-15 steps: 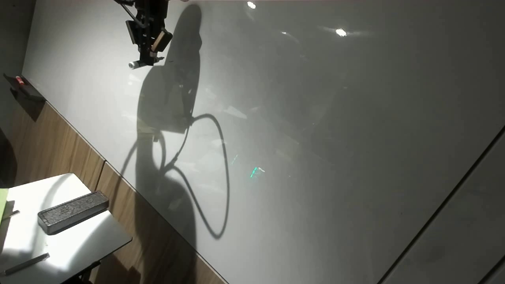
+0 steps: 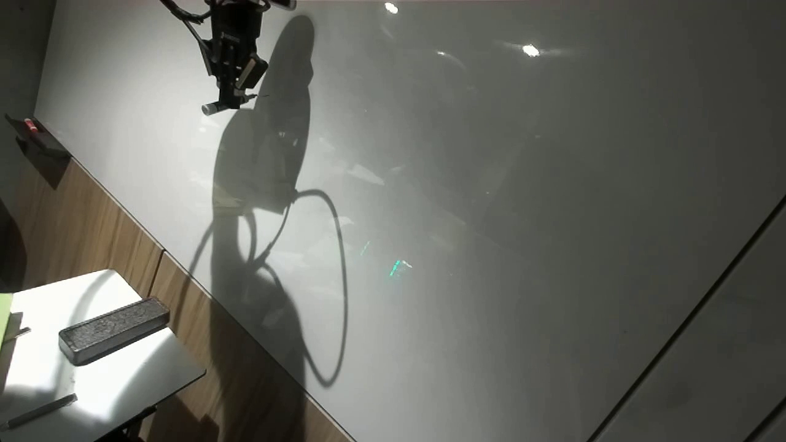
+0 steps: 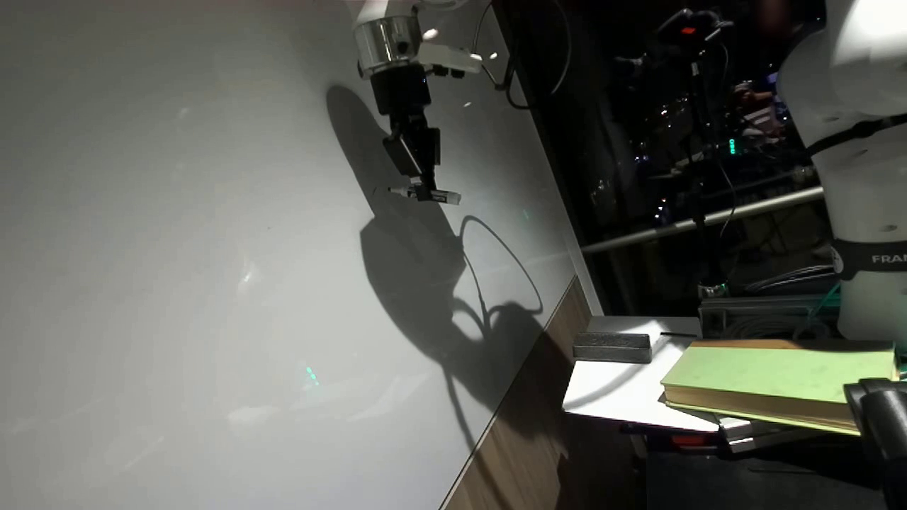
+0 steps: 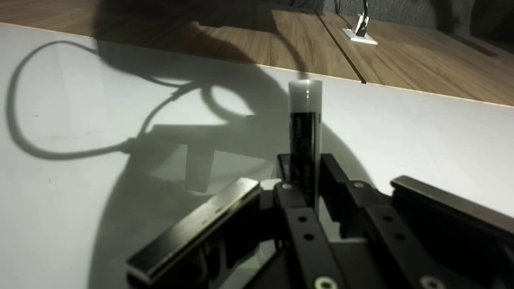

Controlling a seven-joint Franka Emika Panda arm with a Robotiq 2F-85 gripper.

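A dry-erase marker [image 4: 304, 130] with a black label and a pale end is clamped between the fingers of my gripper, which is shut on it. In exterior view 2 the marker [image 3: 444, 196] lies crosswise at the fingertips, its thin tip pointing left toward the whiteboard [image 3: 212, 212]. From exterior view 1, my gripper [image 2: 232, 99] hangs at the upper left in front of the whiteboard [image 2: 479, 221]. The tip seems close to a short dark mark on the board; whether it touches, I cannot tell. The arm's shadow covers much of the surface below.
A black eraser [image 2: 114, 330] rests on a small white table [image 2: 140, 376] by the board's lower edge. Beside it lies a green book [image 3: 774, 370]. A small dark tray [image 2: 40, 136] with a red item sits at far left. Most of the board's face is clear.
My gripper, with the marker held in it, has come slightly down in exterior view 1. The cable's shadow loop has shifted; the table items are unmoved.
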